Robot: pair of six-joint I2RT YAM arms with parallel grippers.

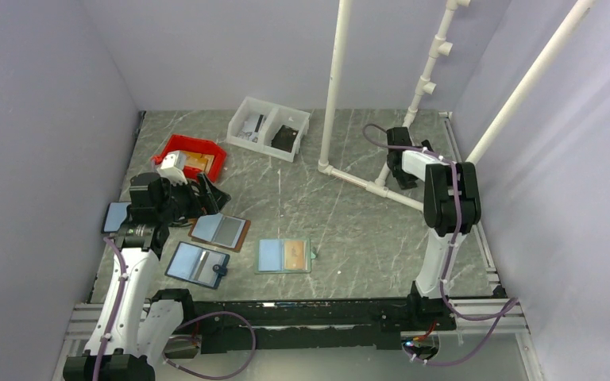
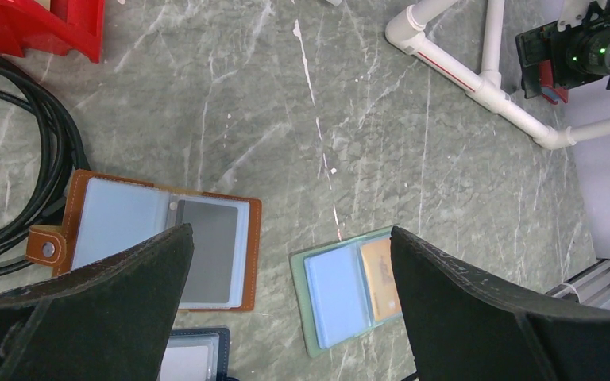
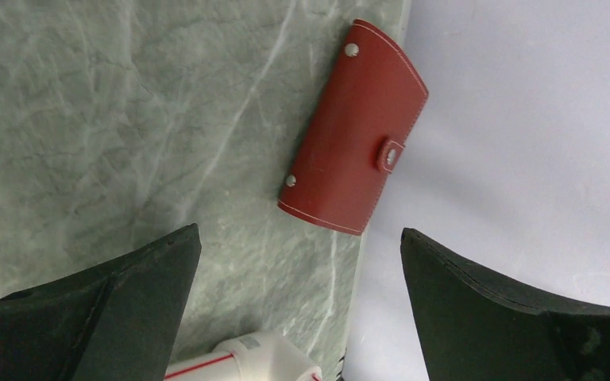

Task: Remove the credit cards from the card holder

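A closed red leather card holder point(image 3: 349, 135) with a snap tab lies by the right wall, seen between the open fingers of my right gripper, which hovers above it. My left gripper is open and empty over the left side. Below it lie opened holders: brown point(image 2: 119, 222), green point(image 1: 282, 255) and blue point(image 1: 198, 263), with clear sleeves showing. From the top view, the red holder is mostly hidden by the right arm.
A red tray point(image 1: 206, 151) and a white two-part bin point(image 1: 268, 109) with cards stand at the back. White pipes point(image 1: 361, 182) frame the right side. Black cables point(image 2: 44, 135) coil at the left. The centre is fairly clear.
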